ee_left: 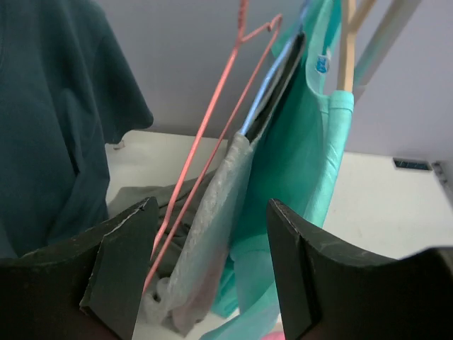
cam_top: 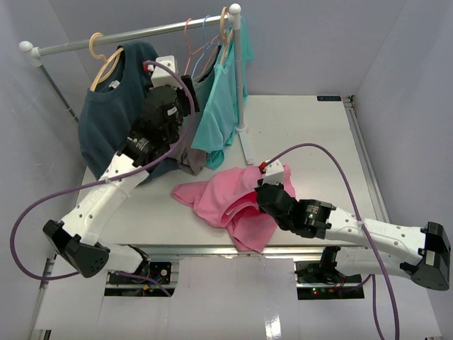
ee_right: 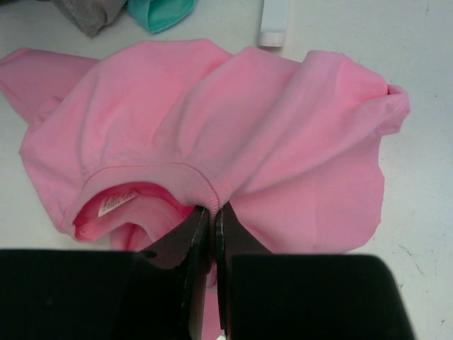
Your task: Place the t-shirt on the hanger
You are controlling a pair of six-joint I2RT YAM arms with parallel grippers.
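Observation:
The pink t-shirt (cam_top: 219,198) lies crumpled on the white table, its collar and label visible in the right wrist view. My right gripper is shut on that collar. My left gripper is raised at the rail, fingers apart and empty, facing an empty-looking pink hanger (ee_left: 184,170), beside a blue hanger (ee_left: 284,49) that carries a grey garment.
The clothes rail (cam_top: 134,35) holds a dark teal shirt (cam_top: 113,120) on a wooden hanger, a grey shirt and a turquoise shirt (cam_top: 219,113). Free table lies right of the rail's foot (cam_top: 245,145).

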